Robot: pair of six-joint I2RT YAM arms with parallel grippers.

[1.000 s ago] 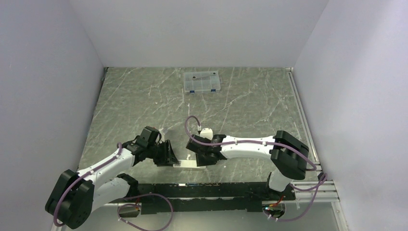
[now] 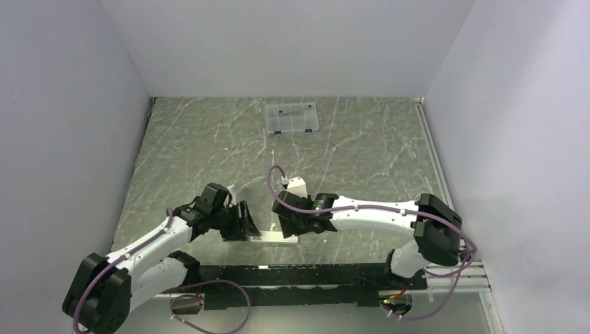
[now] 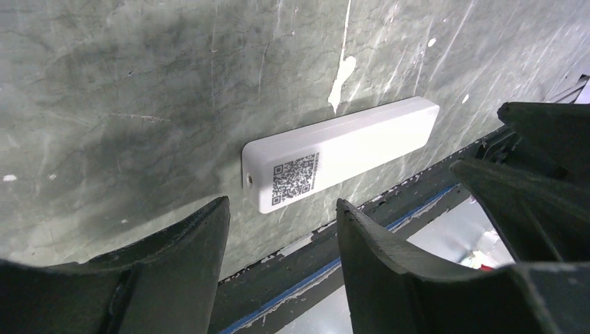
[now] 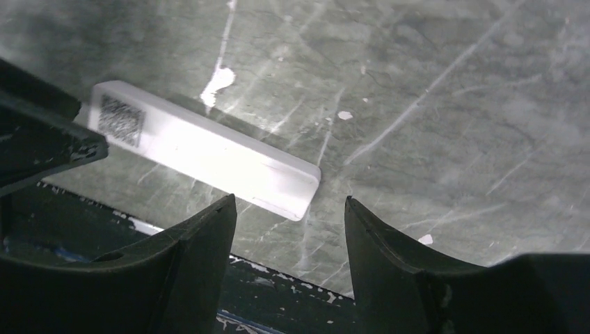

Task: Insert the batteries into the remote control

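Note:
The remote control [image 2: 277,238], a long white bar, lies flat near the table's front edge. Its upward face is plain white, with a QR code at the left end, and no battery bay shows. Over that left end is my left gripper, its fingers apart with nothing held between them. My right gripper is near the bar's other end, also open and empty; that end lies in view between and beyond its fingertips. Both grippers appear to stay clear of the bar. No batteries can be seen in any view.
At the back of the table rests a clear divided plastic box [image 2: 292,119] with a few small dark items in it. A dark rail [image 2: 292,274] runs along the front, close to the remote. The middle of the table is free.
My right gripper has shifted slightly back and away from the remote, uncovering more of its right end. The left arm has moved only a little. The remote stays in place.

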